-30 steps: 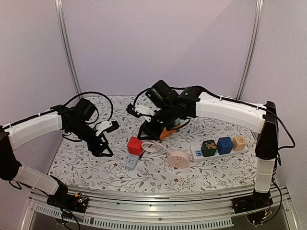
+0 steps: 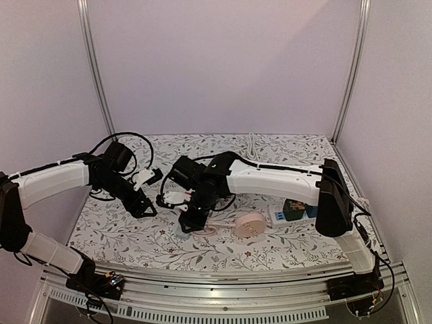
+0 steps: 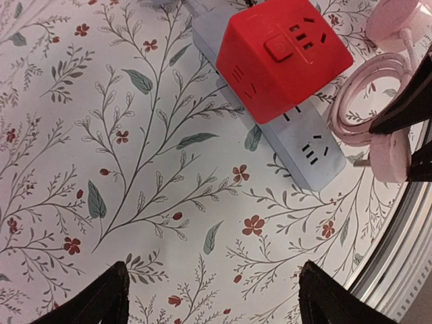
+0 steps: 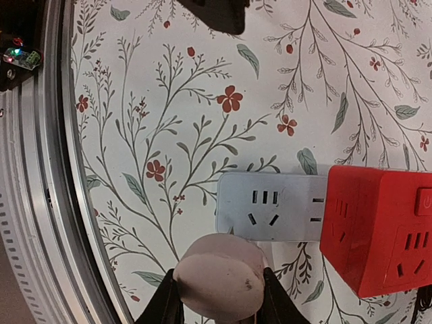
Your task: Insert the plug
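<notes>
A pink plug (image 3: 390, 156) is held in my right gripper (image 2: 192, 224), its metal prongs showing bare beside the end of a white power strip (image 3: 307, 152). In the right wrist view the plug (image 4: 219, 273) overlaps the strip's (image 4: 270, 202) lower edge, close to the end socket's slots; whether they touch cannot be told. A red cube (image 4: 371, 233) with its own sockets sits on the strip, next to that free socket. My left gripper is open, fingers apart over bare cloth, away from the strip. The right arm hides most of the strip in the top view.
The plug's pink cable (image 3: 347, 101) lies coiled near the strip and leads to a round pink socket block (image 2: 250, 225). A second strip (image 2: 278, 216) with a dark green cube (image 2: 293, 210) and a blue cube (image 2: 311, 210) stands at the right. Patterned cloth at front is clear.
My right gripper has come left and toward the front, down to the strip, and its arm now covers the red cube in the top view. The left arm has barely shifted.
</notes>
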